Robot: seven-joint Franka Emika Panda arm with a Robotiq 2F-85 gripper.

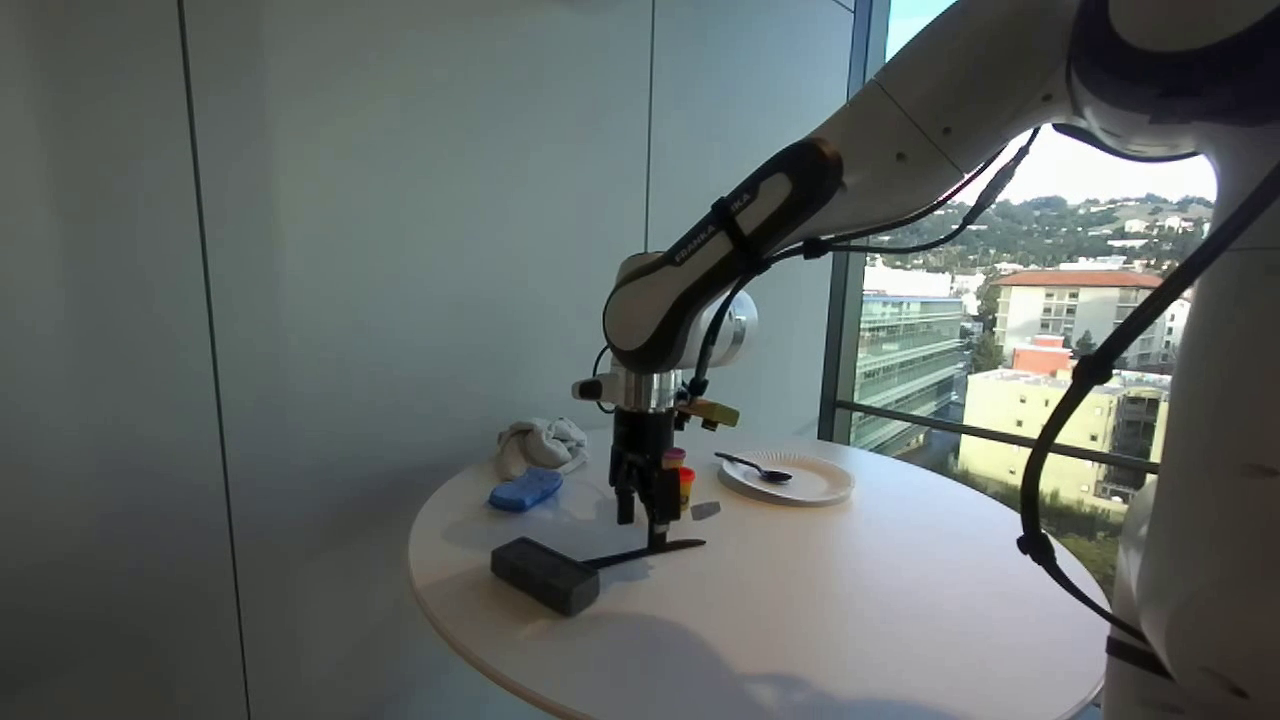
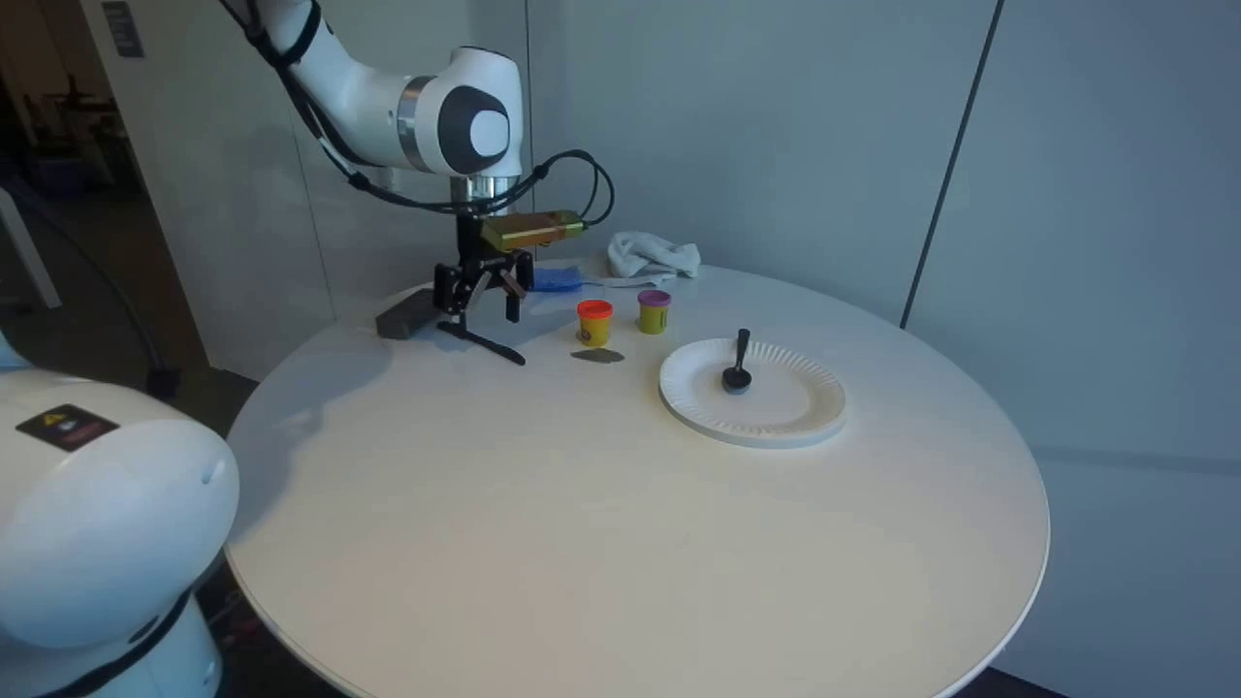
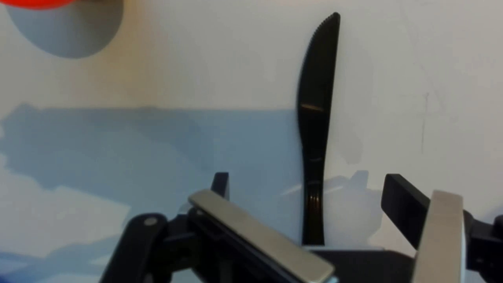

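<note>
A black plastic knife [image 3: 318,108] lies on the table, its blade pointing up in the wrist view and its handle end hidden behind the gripper. My open gripper is over the handle, one finger on each side and nothing gripped. In exterior view 1 the gripper [image 1: 642,518] stands low above the knife [image 1: 648,553], whose far end meets a dark grey block [image 1: 546,576]. Exterior view 2 has the gripper [image 2: 479,312] above the knife [image 2: 483,343] near the table's far left edge; whether a fingertip touches the table I cannot tell.
Two small tubs, one red-lidded [image 2: 594,324] and one purple-lidded [image 2: 653,312], stand by a grey flat piece [image 2: 598,356]. A white plate [image 2: 814,407] bears a black spoon [image 2: 736,378]. Behind are a blue sponge [image 1: 525,490] and a towel [image 1: 542,446]. The near table is clear.
</note>
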